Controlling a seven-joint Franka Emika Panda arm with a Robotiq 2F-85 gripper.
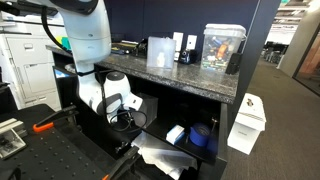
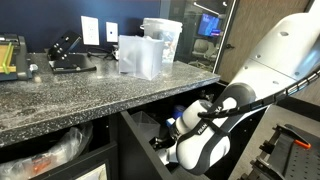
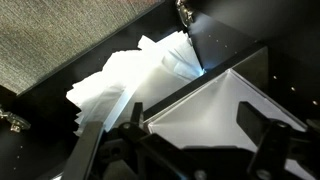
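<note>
In the wrist view, the dark fingers (image 3: 265,135) of my gripper stand wide open, with nothing held between them. Beyond them a crumpled white sheet or bag (image 3: 135,78) lies on a dark surface. A pale, straight-edged bin (image 3: 225,120) is close below the fingers, partly covered by them. From the first exterior view, the white arm (image 1: 112,92) reaches down into the dark open compartment beside a grey bin (image 1: 148,106); the fingertips are hard to make out. A white crumpled sheet (image 1: 160,155) lies towards the front of that compartment.
A granite counter (image 1: 190,78) overhangs the compartment and carries a white container (image 1: 160,51) and a clear tub (image 1: 222,45). Inside the compartment are a blue round container (image 1: 200,134) and a small white-and-blue item (image 1: 175,134). Dark walls (image 2: 130,140) stand close around the arm.
</note>
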